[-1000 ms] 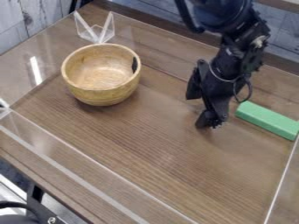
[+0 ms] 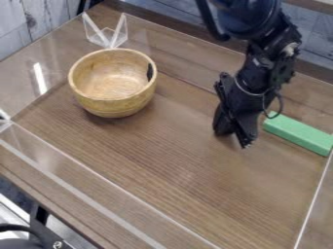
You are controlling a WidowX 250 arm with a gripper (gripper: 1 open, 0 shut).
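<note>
My dark gripper (image 2: 240, 126) is low over the right half of the wooden table (image 2: 156, 185), at the end of the arm that reaches in from the top right. Its fingers look shut; whether anything small is between them is hidden by the dark fingers. A green block (image 2: 298, 135) lies just right of the gripper. A yellow wooden bowl (image 2: 115, 97) stands at the left, apart from it.
A clear plastic piece (image 2: 107, 34) sits at the back left. The front and middle of the table are clear. Grey wooden walls border the back, and the table's edges show at left and right.
The gripper's fingers have drawn together from a wider stance since a second ago. The arm has shifted only slightly; the bowl and green block have not moved.
</note>
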